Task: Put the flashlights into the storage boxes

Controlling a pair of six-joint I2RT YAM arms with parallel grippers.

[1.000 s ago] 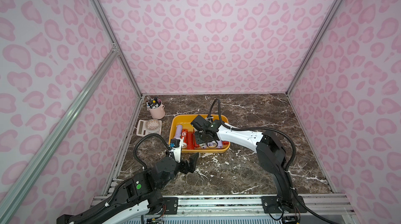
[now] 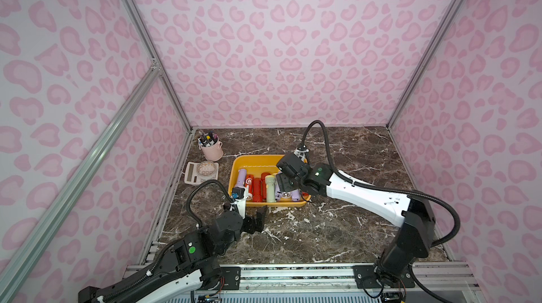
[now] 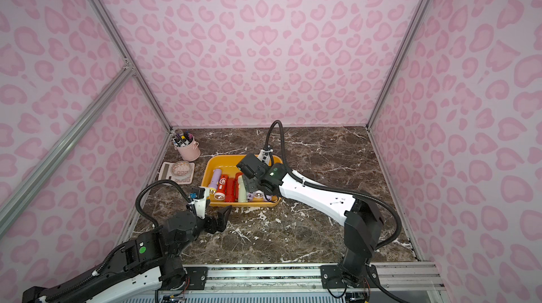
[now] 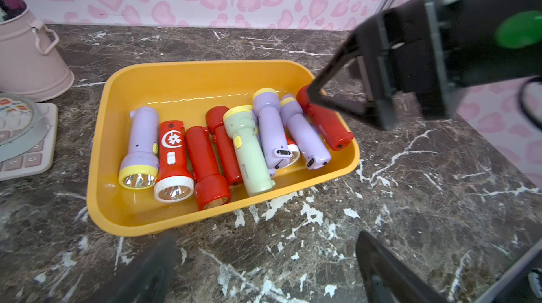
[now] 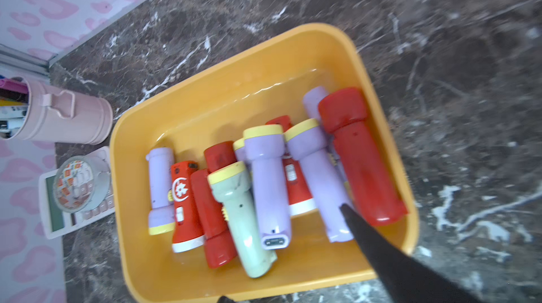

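The yellow box (image 4: 97, 150) holds several purple, red and mint flashlights, among them a purple one (image 5: 268, 184), a mint one (image 5: 242, 224) and a red one (image 5: 367, 167) along the right side, some overlapping. My left gripper stands open near the table just before the box's front, nothing between its fingers. My right gripper is over the box; in the right wrist view one dark finger (image 5: 395, 263) shows at lower right above the flashlights, and no flashlight is lifted in it. How far it is open is hard to tell.
A pink pen holder (image 5: 73, 113) and a white calculator (image 4: 34, 161) with a tape roll (image 5: 79, 184) on it stand left of the box. The table (image 2: 355, 150) is bare to the right and behind.
My right arm has risen and shifted right over the box, uncovering more of the mint flashlight. The left arm looks nearly still.
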